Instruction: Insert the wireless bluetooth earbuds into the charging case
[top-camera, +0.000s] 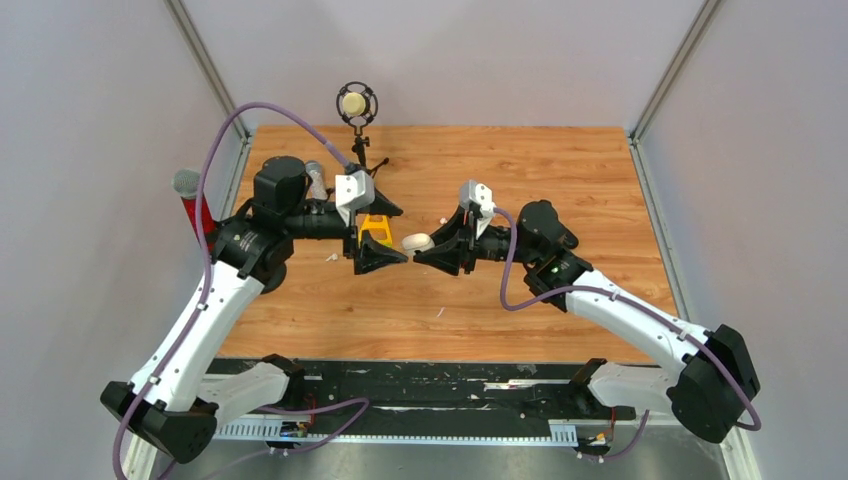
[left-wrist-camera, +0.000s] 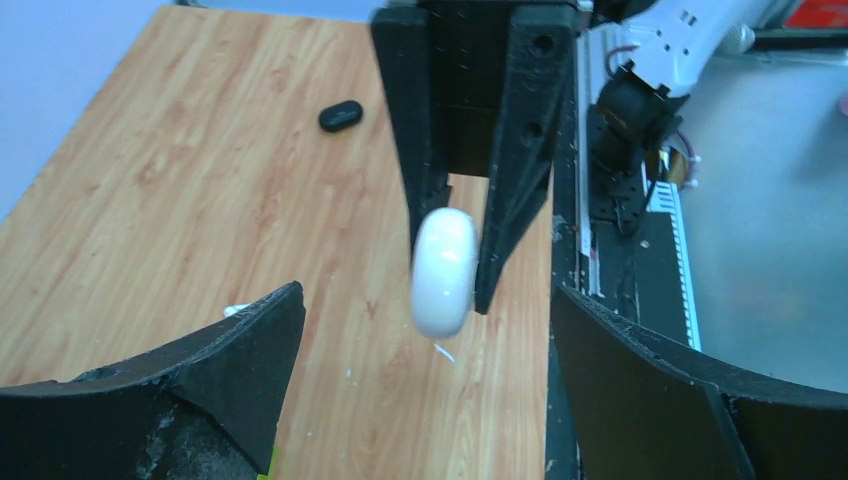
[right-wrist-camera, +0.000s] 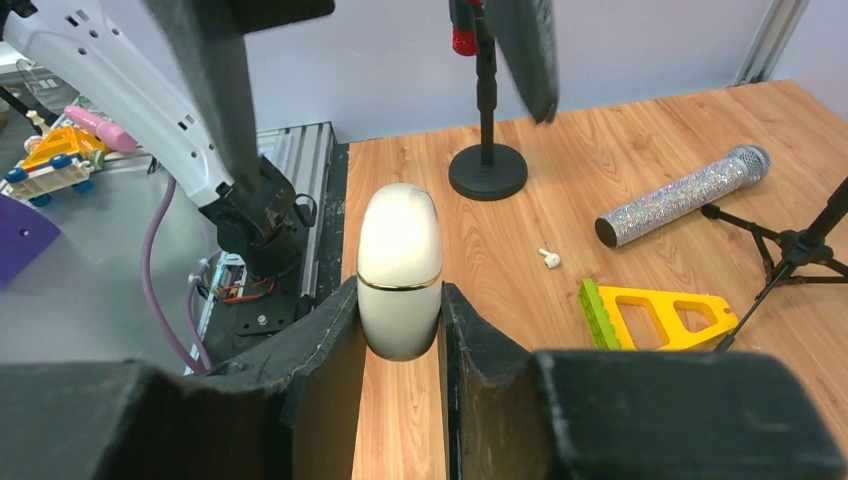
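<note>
The white charging case (right-wrist-camera: 400, 240), with a thin gold seam round it, is pinched upright in my right gripper (top-camera: 427, 248). In the right wrist view its lid appears closed. My left gripper (top-camera: 400, 235) is open just left of the case, its two fingers spread wide and nothing between them. In the left wrist view the case (left-wrist-camera: 443, 275) shows between and beyond those fingers. One white earbud (right-wrist-camera: 549, 258) lies on the table, seen as a small white shape (top-camera: 333, 257) from above. A second small white piece (top-camera: 444, 221) lies behind the case.
A yellow-and-green frame (right-wrist-camera: 660, 318) lies on the table near a glittery microphone (right-wrist-camera: 690, 195). A microphone stand (top-camera: 354, 104) is at the back left; a black base (right-wrist-camera: 488, 173) carries a red microphone (top-camera: 197, 209). The table's right side (top-camera: 590, 200) is mostly clear.
</note>
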